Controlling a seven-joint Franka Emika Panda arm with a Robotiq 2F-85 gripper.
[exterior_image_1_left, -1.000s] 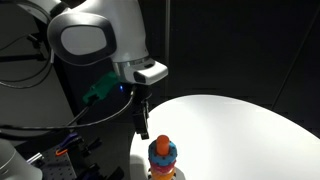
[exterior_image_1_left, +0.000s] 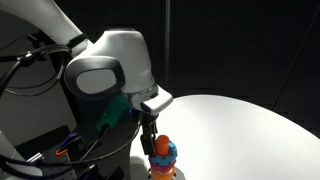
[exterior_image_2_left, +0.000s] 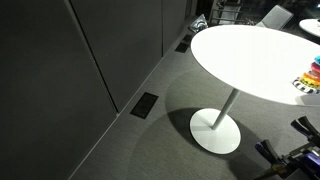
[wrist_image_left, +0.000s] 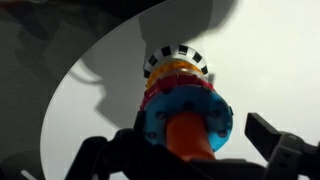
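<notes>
A stacking-ring toy stands upright on the white round table; its orange top (exterior_image_1_left: 162, 145) and blue ring (exterior_image_1_left: 163, 157) show beside my gripper. Seen from above in the wrist view, the toy has an orange peg (wrist_image_left: 188, 136), a blue ring (wrist_image_left: 222, 112), red and yellow rings beneath, and a black-and-white checked base (wrist_image_left: 182, 51). My gripper is open, one finger on each side of the orange peg, with no grip on it. How far the fingertips are above the blue ring is hard to judge. Only the toy's edge (exterior_image_2_left: 312, 76) enters exterior view 2.
The white tabletop (exterior_image_1_left: 240, 130) is bare to the right of and behind the toy. Its curved edge (exterior_image_2_left: 215, 68) drops off to a grey carpet. Dark equipment and cables (exterior_image_1_left: 75, 148) lie to the left of the table.
My gripper has come down and slightly right toward the toy, its fingers now overlapping the toy's top in exterior view 1. The toy has stayed in place.
</notes>
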